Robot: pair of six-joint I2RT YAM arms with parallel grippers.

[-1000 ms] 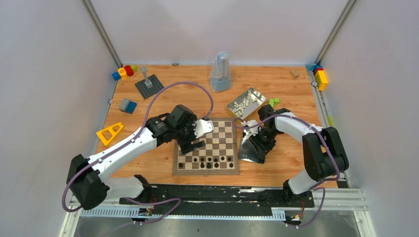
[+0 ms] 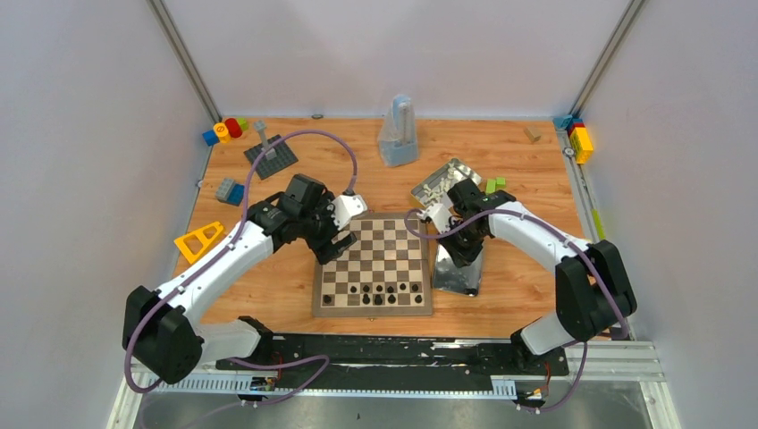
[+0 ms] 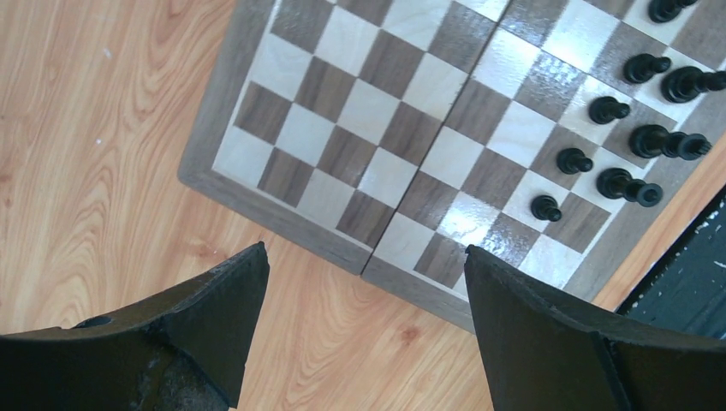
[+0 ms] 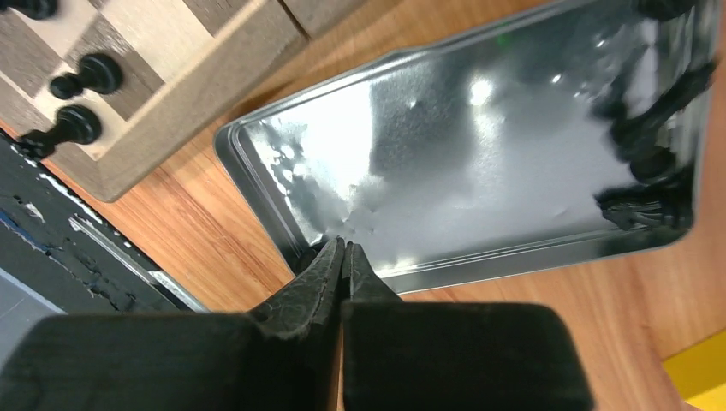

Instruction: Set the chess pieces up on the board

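The chessboard [image 2: 375, 241] lies in the middle of the table, with several upright black pieces [image 3: 609, 109] along its near side. My left gripper stands open over the board's left edge, nothing between its fingers. In the right wrist view, my right gripper is shut with its fingertips together and nothing held, over the metal tray [image 4: 411, 163]. A dark piece [image 4: 306, 257] shows just left of these fingertips in the tray's corner, partly hidden by them. Several blurred black pieces [image 4: 642, 205] lie at the tray's right end.
A second tray with white pieces [image 2: 440, 186] sits behind the right arm. Green blocks [image 2: 492, 185] are beside it. A yellow bracket [image 2: 200, 239] and a grey baseplate [image 2: 270, 157] stand at the left. A bagged blue item [image 2: 399, 134] stands at the back.
The left gripper has shifted left.
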